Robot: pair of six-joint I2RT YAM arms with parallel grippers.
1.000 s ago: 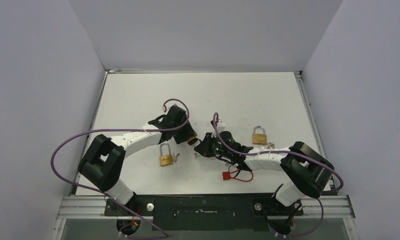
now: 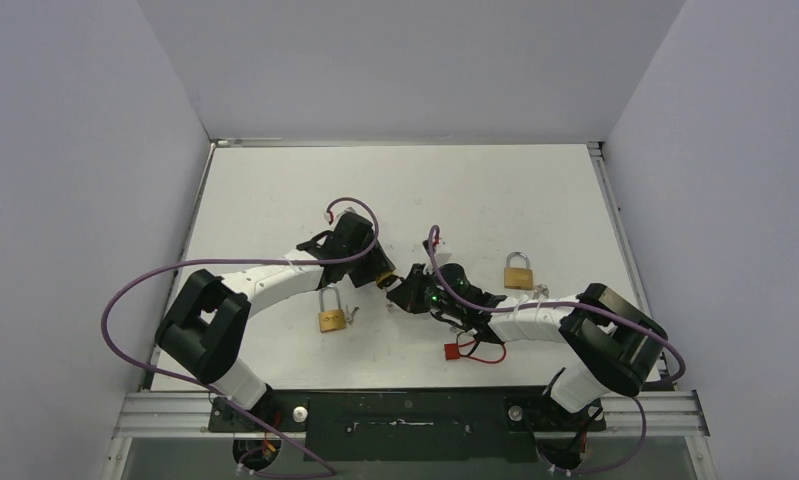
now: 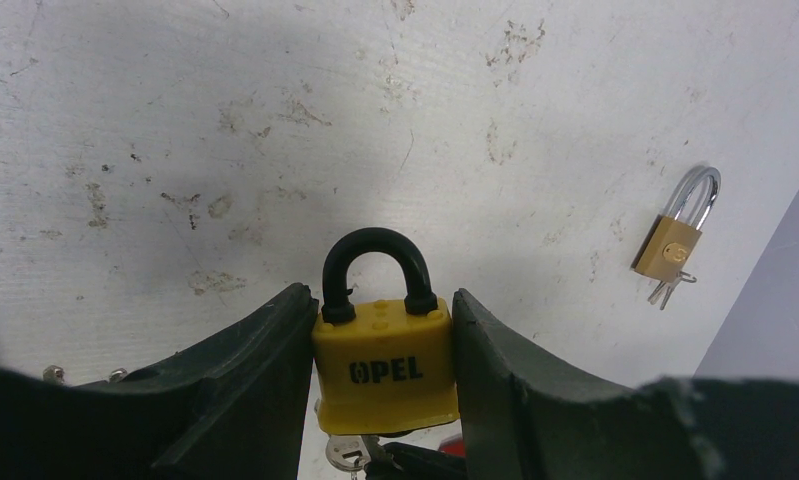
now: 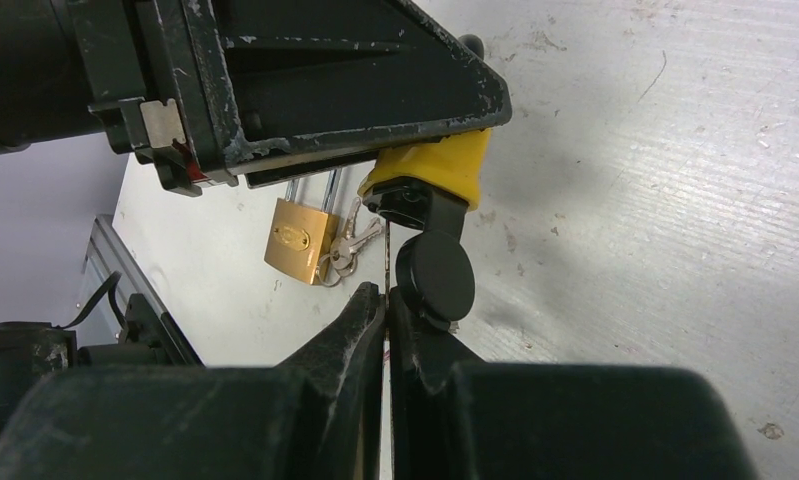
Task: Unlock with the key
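Note:
A yellow padlock (image 3: 385,372) marked OPEL, with a black shackle (image 3: 375,240), is clamped between the fingers of my left gripper above the table. Both shackle legs meet the body. From the right, my right gripper (image 2: 397,290) comes close to the padlock's underside. Its fingertips are shut on a thin metal key (image 4: 387,255), seen edge-on in the right wrist view. The key's upper end reaches the padlock's bottom; how deep it sits in the keyhole cannot be seen. A round black cover (image 4: 435,278) hangs open beside it.
A brass padlock (image 2: 332,320) with keys lies on the table at left, another brass padlock (image 2: 518,277) at right. Near the front edge lies a red padlock (image 2: 452,352) with a red loop. The table's back half is clear.
The right gripper has shifted very slightly, and its cable has moved a little. My left gripper and the yellow padlock hold about the same place.

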